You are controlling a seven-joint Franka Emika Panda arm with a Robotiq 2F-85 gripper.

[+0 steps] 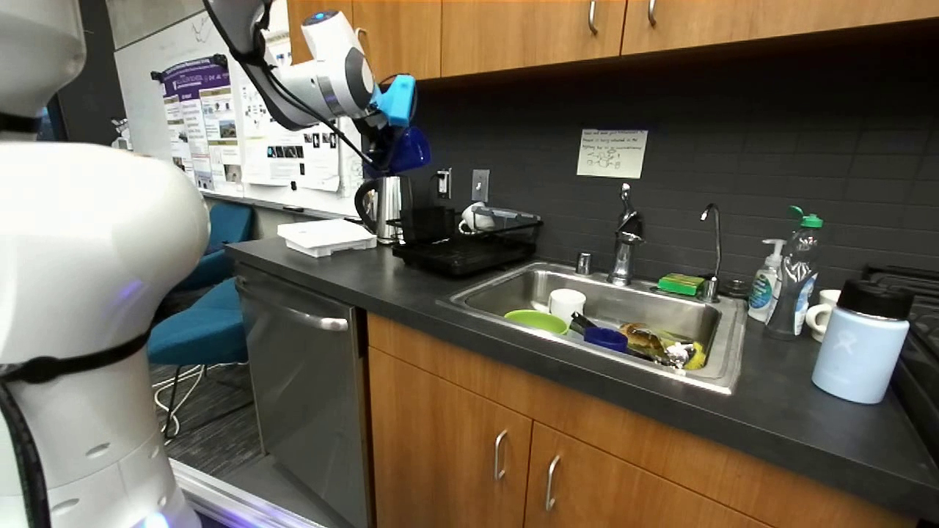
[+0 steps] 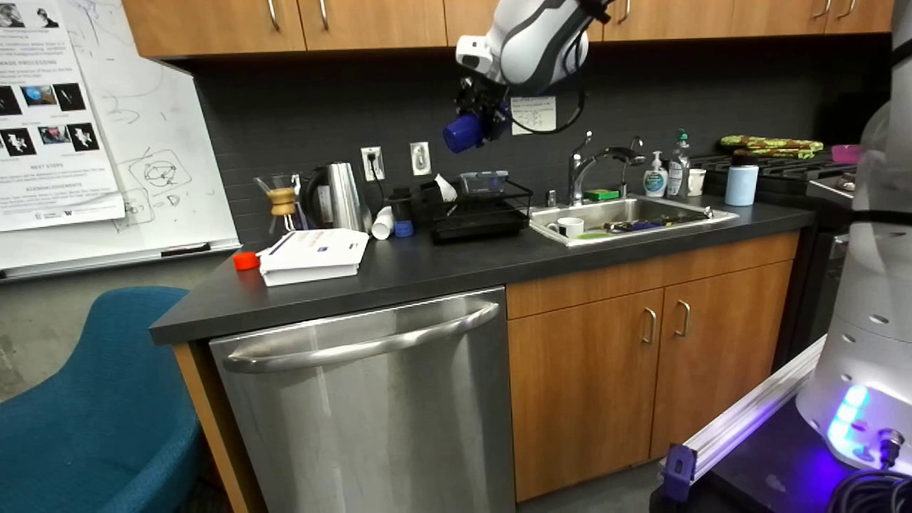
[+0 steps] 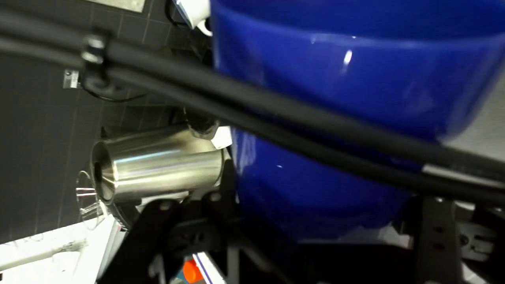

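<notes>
A glossy blue cup point(image 3: 331, 189) fills the middle of the wrist view, with black gripper parts on both sides of its lower end. My gripper point(image 2: 484, 118) is shut on it. In exterior view 2 the blue cup point(image 2: 462, 133) is tilted over on its side, high above the counter point(image 2: 410, 265). From exterior view 1, the blue cup point(image 1: 410, 151) hangs above and near the steel kettle point(image 1: 393, 204), and the gripper is mostly hidden behind the wrist. Black cables cross in front of the cup in the wrist view.
A black dish rack point(image 2: 479, 224) stands between the kettle and the sink point(image 1: 726, 352), which holds several dishes. A white box point(image 1: 326, 236) lies at the counter's left end. Wooden upper cabinets point(image 2: 376, 24) hang overhead. The counter's front strip is clear.
</notes>
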